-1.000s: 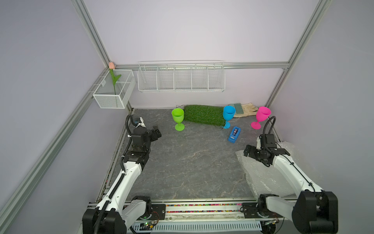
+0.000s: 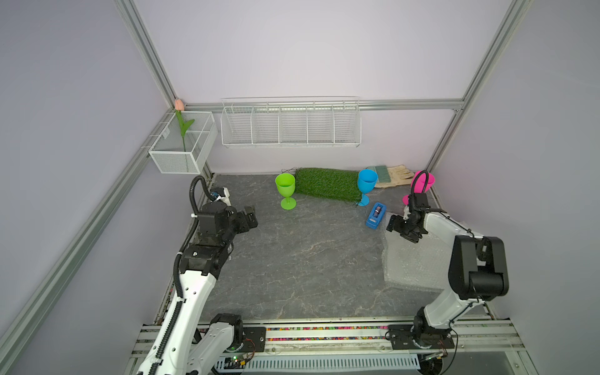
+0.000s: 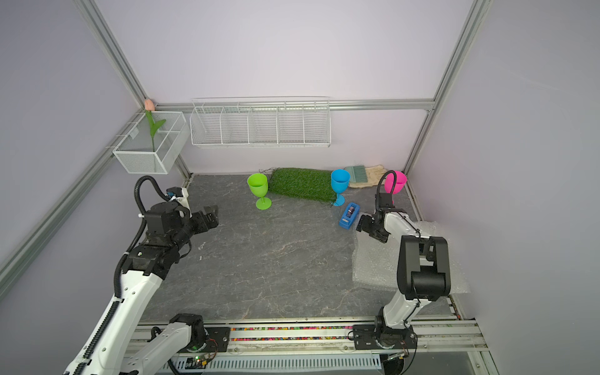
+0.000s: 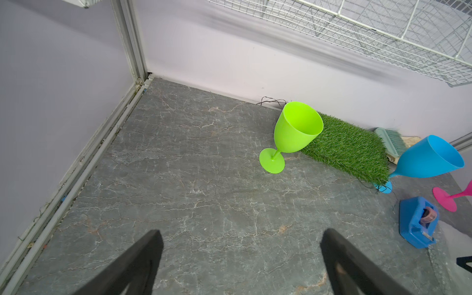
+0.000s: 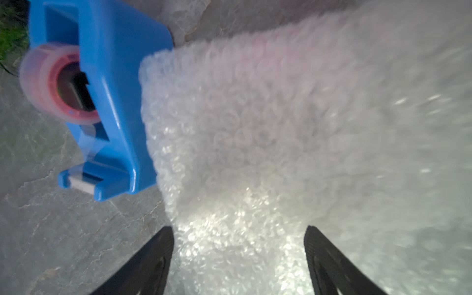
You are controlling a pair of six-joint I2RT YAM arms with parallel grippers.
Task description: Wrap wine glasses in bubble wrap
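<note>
Three plastic wine glasses stand along the back: green (image 2: 285, 185), blue (image 2: 367, 180) and pink (image 3: 396, 178). A sheet of bubble wrap (image 2: 412, 268) lies flat on the right of the counter, beside the blue tape dispenser (image 5: 123, 98). My right gripper hovers low over the wrap near the dispenser, its fingers apart; no grip on the wrap is visible. My left gripper is open above the bare left part of the counter, facing the green glass, with nothing between its fingers.
A green turf mat (image 2: 326, 184) and gloves (image 2: 393, 176) lie along the back wall. A wire rack (image 2: 290, 125) and a white basket (image 2: 182, 163) with a tulip hang above. The middle and left of the counter are clear.
My right arm has moved toward the back, and the bubble wrap's near edge now lies farther back, closer to the dispenser. My left arm has shifted slightly.
</note>
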